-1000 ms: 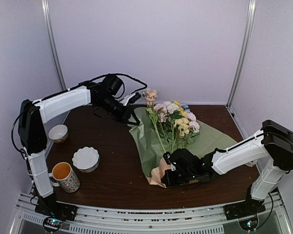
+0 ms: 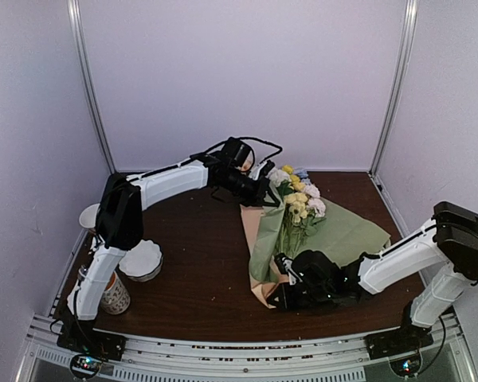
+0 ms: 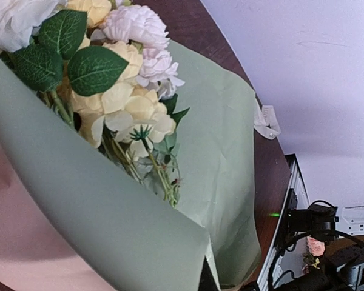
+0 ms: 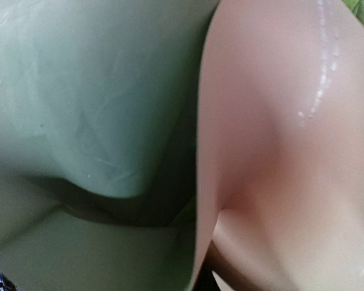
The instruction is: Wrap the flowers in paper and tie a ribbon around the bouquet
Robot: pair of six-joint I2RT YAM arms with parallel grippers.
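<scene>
The bouquet of cream, pink, blue and yellow flowers [image 2: 299, 203] [image 3: 133, 115] lies in green wrapping paper [image 2: 342, 231] with a pink outer side. My left gripper [image 2: 267, 191] is shut on the paper's left flap, raised and folded over the stems; its fingertips are mostly hidden at the bottom of the left wrist view. My right gripper [image 2: 283, 282] is down at the gathered lower end, shut on the paper, whose green and pink folds [image 4: 255, 121] fill the right wrist view and hide most of its fingers.
White scalloped dishes [image 2: 141, 259], a patterned mug [image 2: 115, 294] and a small bowl [image 2: 89, 215] stand on the left, partly behind my left arm. The brown table [image 2: 191, 286] is bare in the middle left. Side walls border it.
My left gripper has moved right with the paper's flap, folding it up over the left of the bouquet and showing its pink side. The right gripper has shifted slightly.
</scene>
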